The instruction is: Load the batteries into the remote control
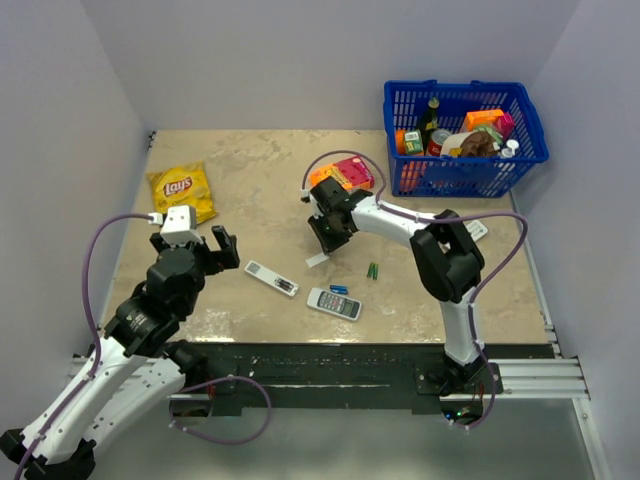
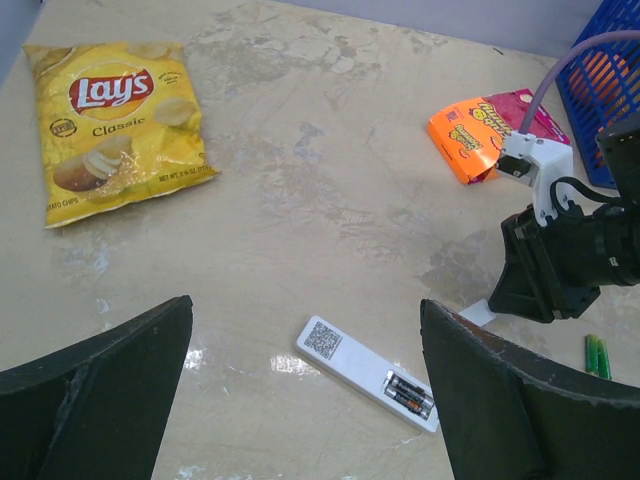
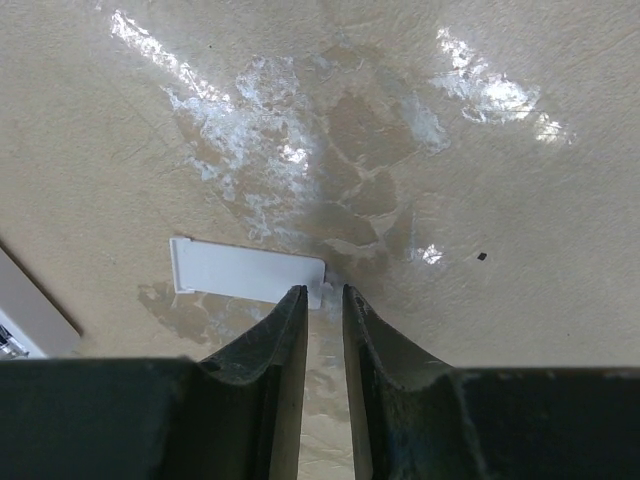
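Note:
A white remote lies with its open battery bay uppermost; dark batteries show inside. To its right rests the small white battery cover, flat on the table. My right gripper points down at the cover's right end, its fingers a narrow gap apart. The cover's end shows at that gap, but whether the fingers touch it I cannot tell. My left gripper is wide open with nothing between its fingers, off to the left of the remote.
A second remote lies keys-up near the front edge, with blue batteries beside it and green batteries to the right. A yellow chip bag, an orange-pink packet and a filled blue basket stand farther back.

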